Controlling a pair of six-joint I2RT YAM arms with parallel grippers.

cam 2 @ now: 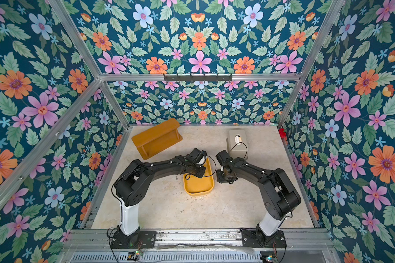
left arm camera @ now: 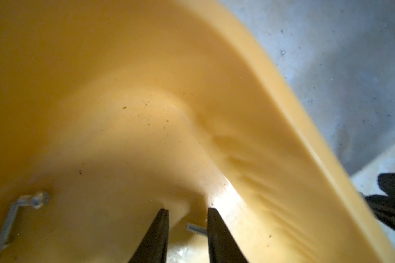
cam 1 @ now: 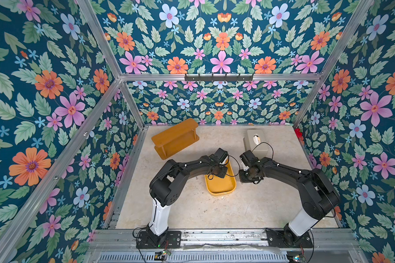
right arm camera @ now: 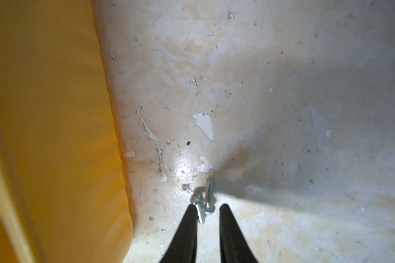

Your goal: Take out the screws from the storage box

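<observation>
The storage box is a yellow tray (cam 1: 220, 191) in the middle of the table. Over its inside, my left gripper is part open. A short screw (left arm camera: 196, 228) lies by its right finger, partly covered by it. Farther left on the tray floor rest two screws, end to end at an angle. Outside the tray, to its right, my right gripper stands part open above the table. Two silver screws, one upright-looking in view (right arm camera: 209, 192) and one slanted (right arm camera: 200, 212), lie close together at its fingertips. Neither gripper visibly holds anything.
A brown shelf-like holder (cam 1: 175, 139) lies at the back left. Toward the back right is a grey box (cam 1: 251, 139), partly behind the right arm's cable. Both grippers are close together, with the tray wall (left arm camera: 294, 114) between them. The front table is clear.
</observation>
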